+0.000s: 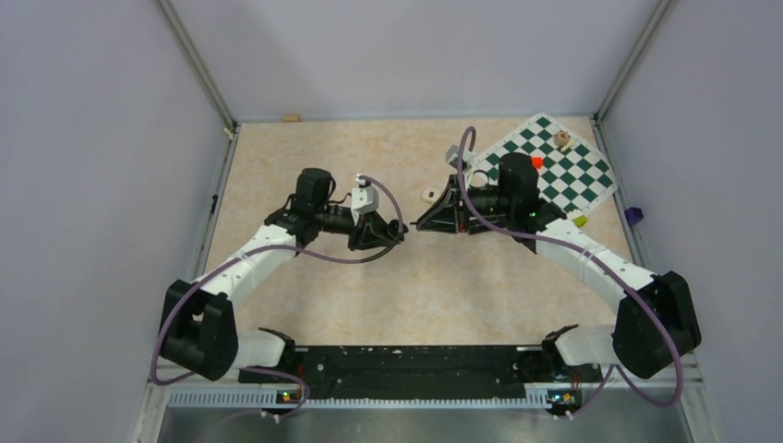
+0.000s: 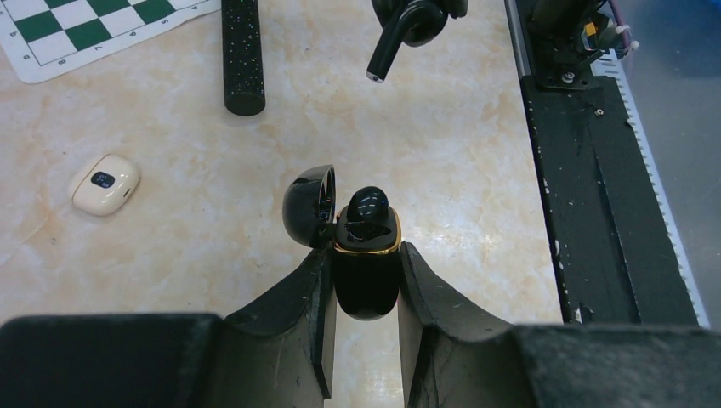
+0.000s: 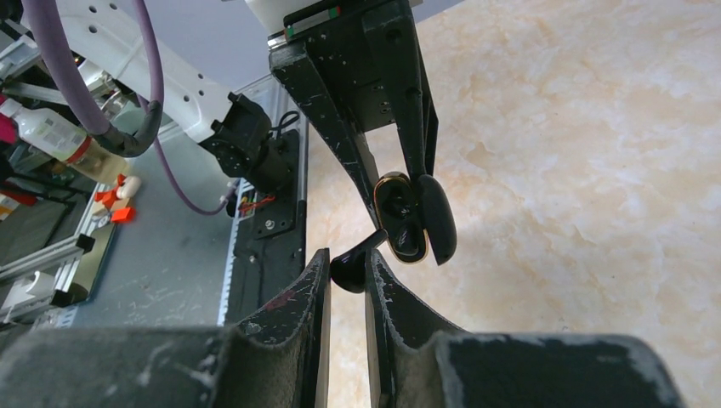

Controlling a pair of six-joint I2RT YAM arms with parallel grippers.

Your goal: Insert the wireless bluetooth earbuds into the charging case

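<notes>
A black charging case (image 2: 367,276) with a gold rim is clamped in my left gripper, held above the table. Its lid (image 2: 309,206) is hinged open, and a rounded black shape (image 2: 368,206), apparently an earbud, pokes out of the case. In the right wrist view, the open case (image 3: 400,217) faces my right gripper. That gripper is shut on a black earbud (image 3: 350,270), whose stem points up toward the case and overlaps its edge in this view. The left wrist view shows this earbud (image 2: 412,25) near the top edge, apart from the case.
A cream earbud case (image 2: 106,184) lies on the table beyond my left gripper. Near it are a black speckled bar (image 2: 243,59) and a green-and-white checkered mat (image 1: 563,171). The table's front middle is clear.
</notes>
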